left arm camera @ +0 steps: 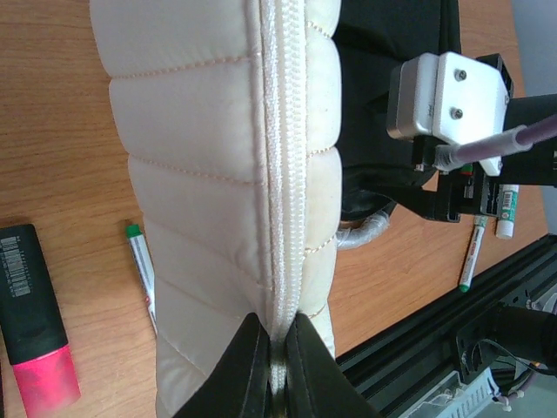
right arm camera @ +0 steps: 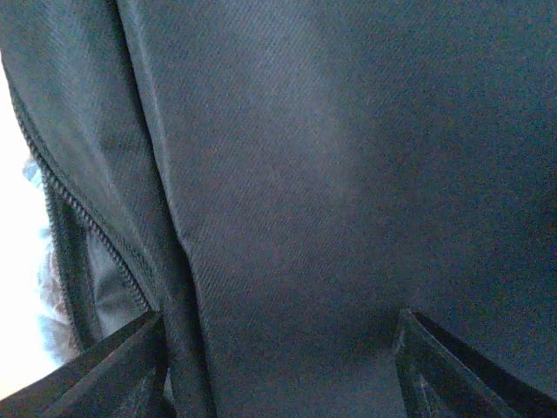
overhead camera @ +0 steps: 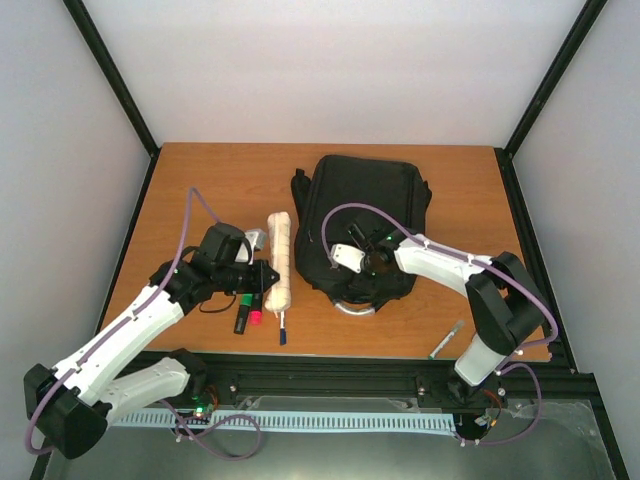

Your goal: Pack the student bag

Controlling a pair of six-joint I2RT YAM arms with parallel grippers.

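Observation:
A long cream pencil case (overhead camera: 279,250) with a zip hangs from my left gripper, which is shut on it near the zip. The case fills the middle of the left wrist view (left arm camera: 209,157). To its right lies the black student bag (overhead camera: 365,200), flat on the table. My right gripper (overhead camera: 350,265) is over the bag's lower part. In the right wrist view its fingers (right arm camera: 452,370) stand apart, close to the black cloth (right arm camera: 287,174), with a zipped edge (right arm camera: 96,226) at left. Whether cloth lies firmly between them is hard to tell.
Near the left gripper lie markers, one black with a pink end (left arm camera: 35,322). A thin green-capped marker (left arm camera: 142,266) shows beside the case. A white pen (overhead camera: 446,340) and a glue stick (left arm camera: 507,212) lie at front right. Free table surrounds the bag's back.

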